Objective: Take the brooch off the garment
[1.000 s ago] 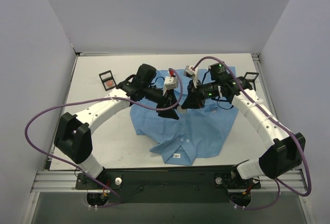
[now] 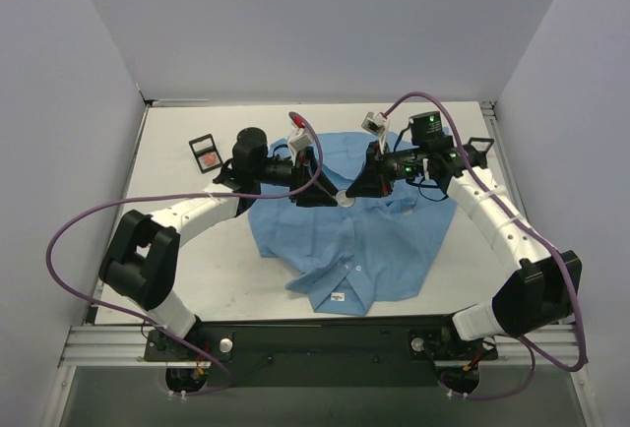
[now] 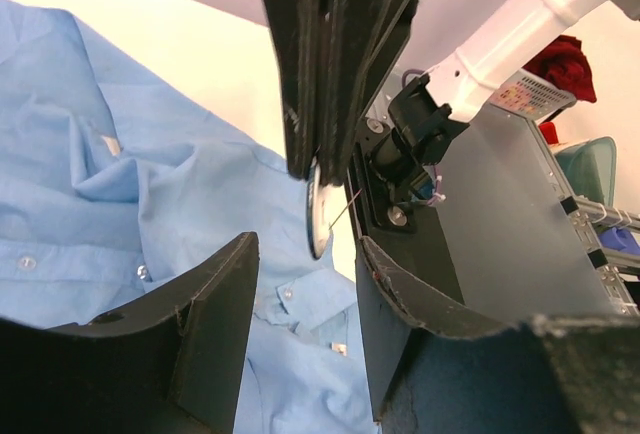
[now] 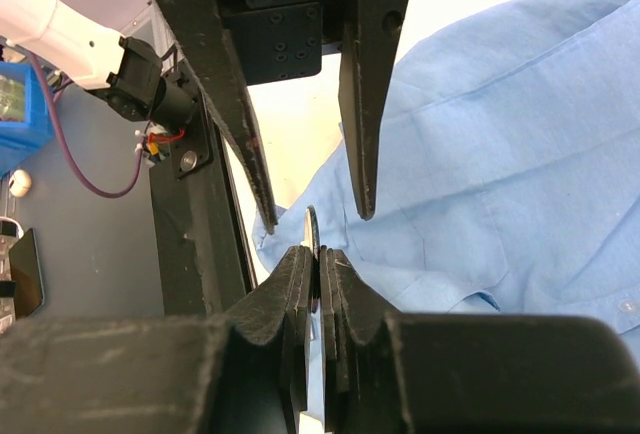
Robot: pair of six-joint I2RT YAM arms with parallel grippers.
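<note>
The pale brooch (image 2: 346, 200), a disc with a thin pin, is held up above the blue garment (image 2: 399, 240) in my right gripper, which is shut on it. In the left wrist view the brooch (image 3: 318, 212) shows edge-on below the right gripper's fingers. My left gripper (image 2: 325, 194) is parted just left of the brooch, with nothing between its fingers; in its own view its fingertips (image 3: 240, 254) stand apart on either side, a little short of the disc.
The garment spreads over the middle of the white table (image 2: 177, 270). A small dark-framed object (image 2: 206, 153) lies at the back left, and another dark frame is at the back right behind the right arm.
My left gripper has moved toward the back, and a little up and to the left. My right gripper has shifted slightly toward the back with the brooch.
</note>
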